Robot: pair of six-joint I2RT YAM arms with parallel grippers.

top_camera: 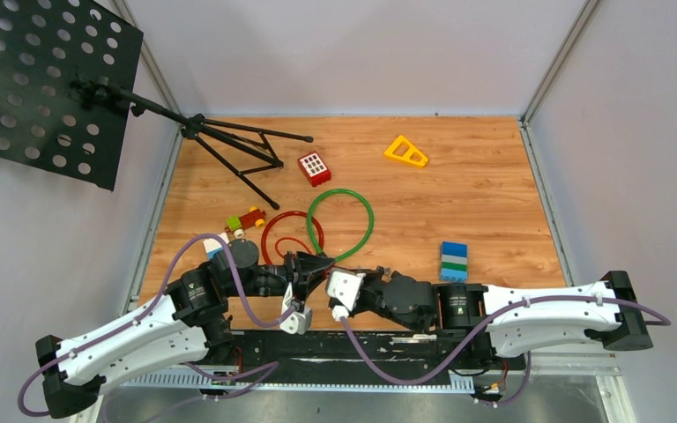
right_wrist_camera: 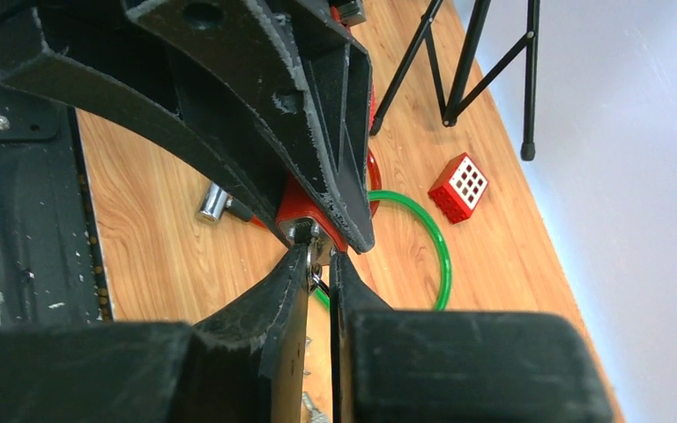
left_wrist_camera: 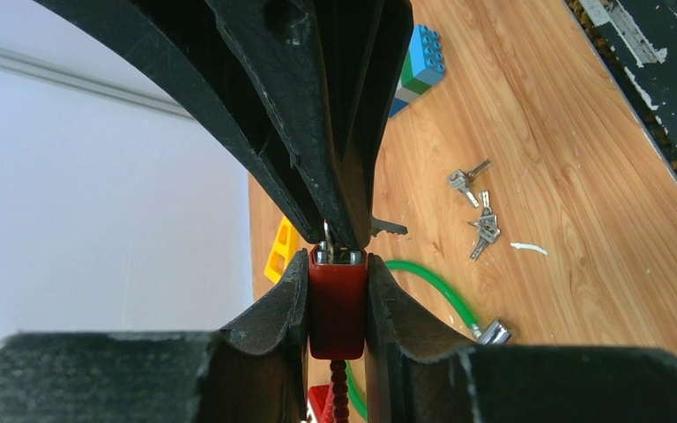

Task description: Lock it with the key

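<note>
A red lock body [left_wrist_camera: 337, 304] with a metal end is pinched by my left gripper. A dark beaded cord or cable hangs below it. From the right wrist side, part of the red lock [right_wrist_camera: 304, 211] shows between the left arm's black fingers [right_wrist_camera: 256, 115]. My right gripper stands slightly open right at the lock's metal face, a narrow gap between its fingertips. A small metal key piece [right_wrist_camera: 317, 275] sits in or just behind that gap. A dark key blade [left_wrist_camera: 390, 226] sticks out beside the right fingers. How deep any key sits is hidden.
Two loose key bunches [left_wrist_camera: 487, 225] lie on the wood. Around the arms are a green cable loop [top_camera: 370, 220], a red loop [top_camera: 264, 242], a red block [top_camera: 315, 168], a yellow triangle [top_camera: 405, 152], blue bricks [top_camera: 454, 262] and a black stand [top_camera: 229, 141]. The back right floor is clear.
</note>
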